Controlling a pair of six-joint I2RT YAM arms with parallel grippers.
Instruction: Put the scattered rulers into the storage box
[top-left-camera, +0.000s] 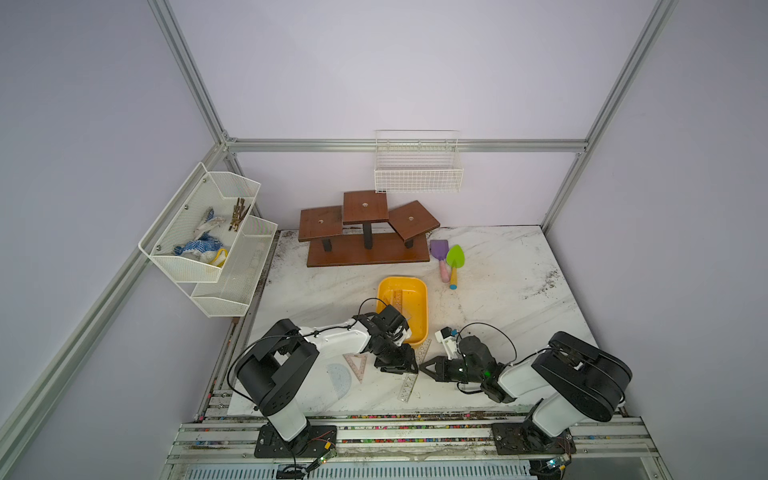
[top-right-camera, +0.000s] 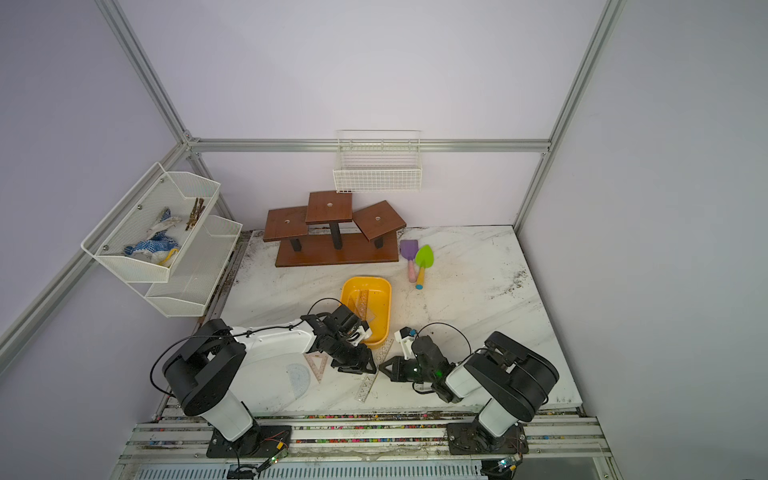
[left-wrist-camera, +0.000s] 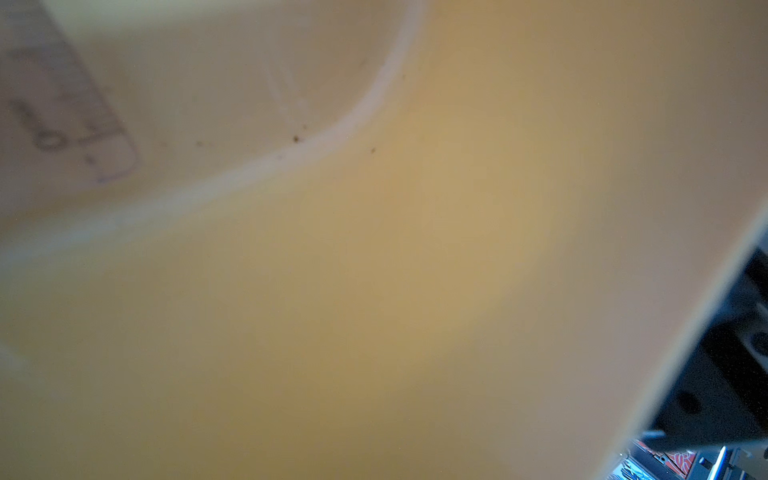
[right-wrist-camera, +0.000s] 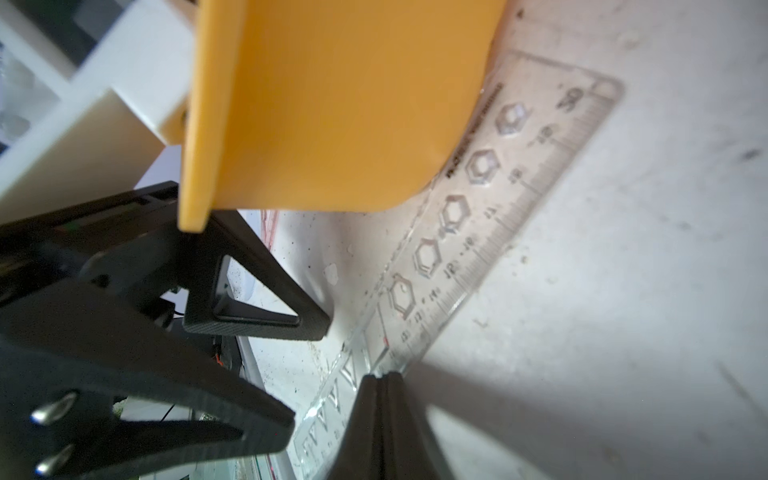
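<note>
A long clear ruler (right-wrist-camera: 480, 176) lies on the table, passing beside and partly under the yellow storage box (top-left-camera: 421, 308). My right gripper is shut at its near edge, fingers together, nothing clearly visible between them. Across the ruler stands my left gripper, open, its two black fingers apart and low over the table. Inside the box rests an orange-looking ruler (top-right-camera: 363, 302); a ruler's zero end (left-wrist-camera: 72, 120) shows on the box floor in the left wrist view. A clear triangle (top-left-camera: 356, 365) and a round-edged protractor (top-left-camera: 338, 381) lie left of the long ruler.
A brown three-platform stand (top-left-camera: 368, 249) is at the back. Purple (top-left-camera: 439, 249) and green (top-left-camera: 455, 256) toy shovels lie right of it. White baskets (top-left-camera: 204, 228) hang at the left wall. The table's right side is clear.
</note>
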